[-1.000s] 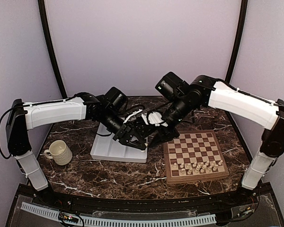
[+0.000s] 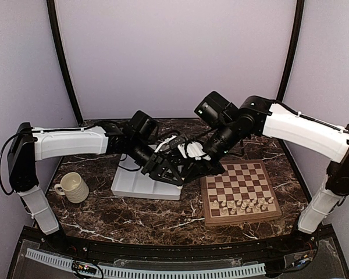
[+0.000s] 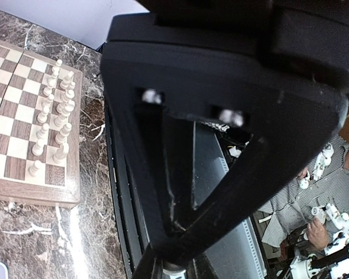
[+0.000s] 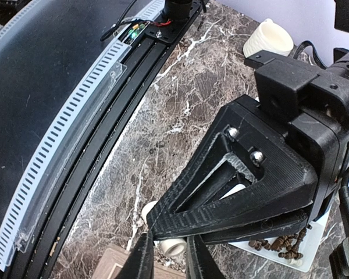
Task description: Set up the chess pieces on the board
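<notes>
My two grippers meet in mid-air between tray and board. My left gripper (image 2: 173,179) is shut on a white chess piece (image 4: 171,246); in its own view the piece is mostly hidden behind black fingers. My right gripper (image 2: 187,176) is part open around the same piece, close against the left one; whether it touches cannot be told. The chessboard (image 2: 207,186) at the right has several white pieces (image 3: 61,152) in rows along one side. In the right wrist view, dark pieces (image 4: 291,250) lie in the white tray (image 2: 128,189).
A white mug (image 2: 74,189) stands at the far left. The marble table (image 2: 145,221) is clear in front of the tray. The board's far squares are empty.
Over the last second my right gripper has moved slightly toward the front. The left arm has shifted very little; the board looks unchanged.
</notes>
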